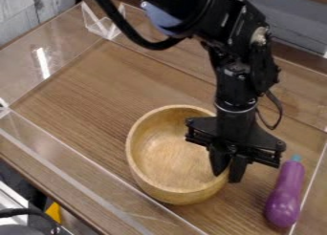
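Note:
A yellow-tan bowl (159,160) sits on the wooden surface at the lower middle, empty inside as far as it shows. My black gripper (230,167) reaches down over the bowl's right side, shut on its rim, with the fingertips partly hiding that edge. A purple eggplant-like object (286,196) with a pale blue tip lies just to the right of the bowl.
The wooden surface (90,86) is clear to the left and behind the bowl. Transparent walls run along the left and front edges, with cables at the lower left.

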